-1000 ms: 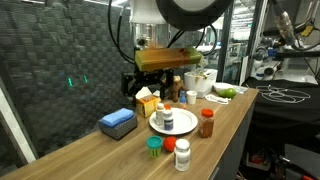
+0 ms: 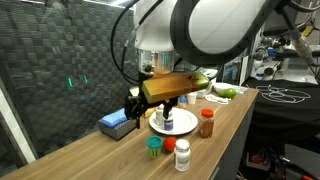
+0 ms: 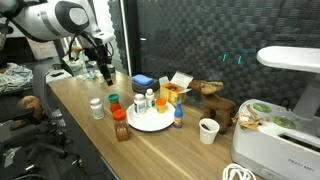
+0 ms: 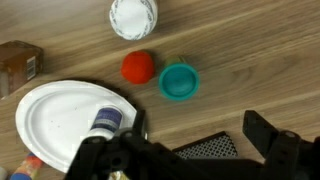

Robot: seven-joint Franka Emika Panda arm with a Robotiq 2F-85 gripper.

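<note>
My open gripper hovers above the table, with empty space between its dark fingers; in exterior view 1 the gripper (image 2: 155, 108) is lower than the arm's white body. A green cup (image 4: 179, 82) stands on the wood just ahead of the fingers in the wrist view. Touching or close beside it is a red round thing (image 4: 138, 67). A white-lidded bottle (image 4: 133, 17) stands past that. The white plate (image 4: 45, 120) carries bottles, among them a white one with a dark band (image 4: 106, 121). Between the fingers' lower part shows a dark mesh-topped box (image 4: 207, 147).
A jar with an orange-red lid (image 3: 120, 116) stands near the table's front edge. Farther along are a blue bottle (image 3: 178, 112), a white cup (image 3: 208, 131), a brown figure (image 3: 214, 104) and a toaster (image 3: 277, 147). Bare wood (image 2: 80, 160) lies at the left.
The arm has come down and nearer to exterior view 1, so its gripper now hangs over the plate and hides part of it. The objects on the table have not moved.
</note>
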